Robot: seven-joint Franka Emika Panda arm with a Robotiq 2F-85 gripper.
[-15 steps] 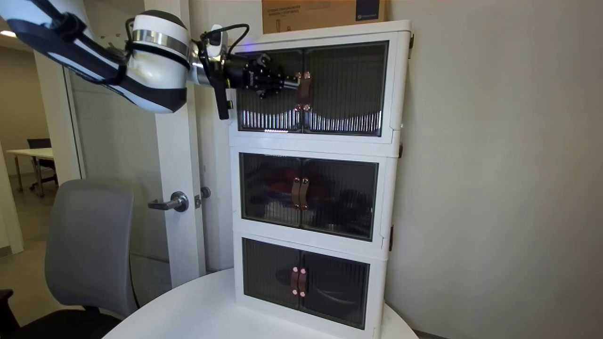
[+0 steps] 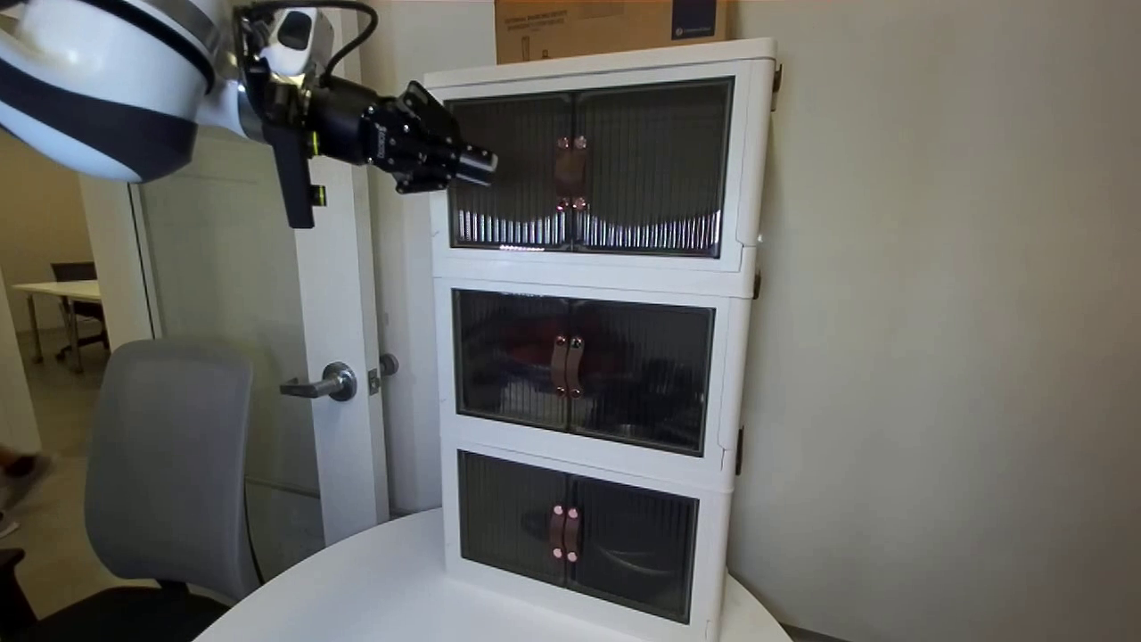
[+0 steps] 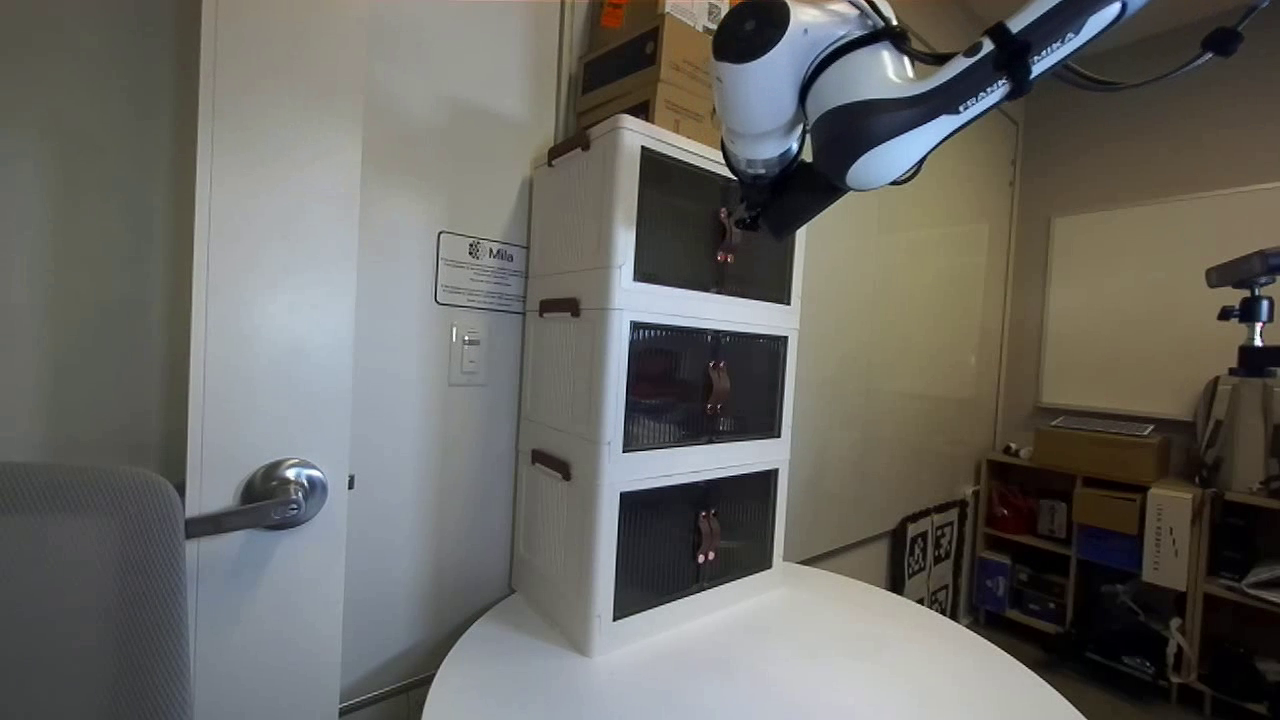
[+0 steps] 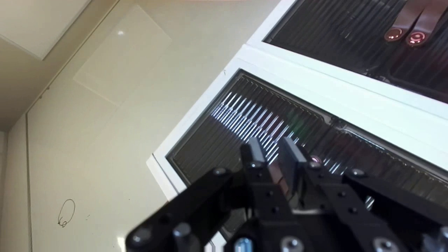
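Observation:
The white three-tier cabinet (image 2: 599, 273) has all its dark ribbed doors closed. On the top tier, a pair of brown strap handles (image 2: 572, 173) with pinkish studs runs down the middle seam. My gripper (image 2: 489, 166) hangs in front of the top left door, apart from those straps. A narrow gap shows between its two fingers in the wrist view, and it holds nothing. Through that gap appears part of a brown strap (image 4: 277, 173), lying farther off; the rest of it is hidden behind the fingers.
Matching straps hang on the middle doors (image 2: 513, 358) and bottom doors (image 2: 513, 514). A cardboard box (image 2: 610, 30) rests on top of the cabinet. The round white table (image 3: 768, 654) is bare in front. A grey chair (image 2: 166, 460) and a door lever (image 2: 321, 382) stand to the left.
The arm and gripper have drawn back leftward in exterior view 1, from beside the top straps to well clear of them. The cabinet doors look the same.

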